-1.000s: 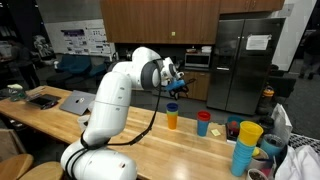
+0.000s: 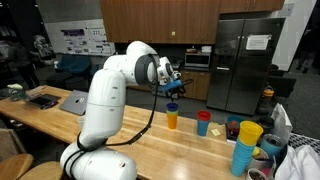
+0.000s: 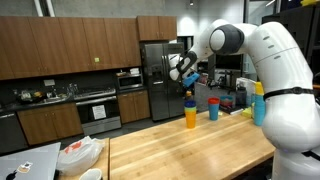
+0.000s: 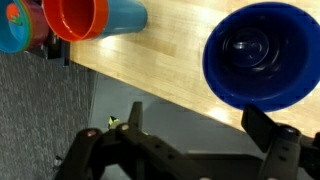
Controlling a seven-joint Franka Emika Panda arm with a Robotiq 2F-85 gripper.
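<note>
A dark blue cup [image 2: 172,107] sits on top of a yellow cup [image 2: 172,121] on the wooden table; the same blue cup [image 3: 190,103] tops the yellow one [image 3: 190,119] in exterior view 2. Just above this stack is my gripper [image 2: 177,91], open with nothing between its fingers. In the wrist view the blue cup [image 4: 255,60] shows its empty inside, largely beyond the right fingertip [image 4: 257,119]. It lies off to the right of the gap between the fingers.
A red cup [image 2: 203,128] stands a little right of the stack. Farther right are a tall stack of light blue cups [image 2: 241,158] with yellow on top, and assorted items. A silver laptop [image 2: 75,102] lies on the left. Bare tabletop [image 3: 185,150] surrounds the stack's near side.
My gripper has shifted slightly sideways over the stack. The cups have not visibly moved.
</note>
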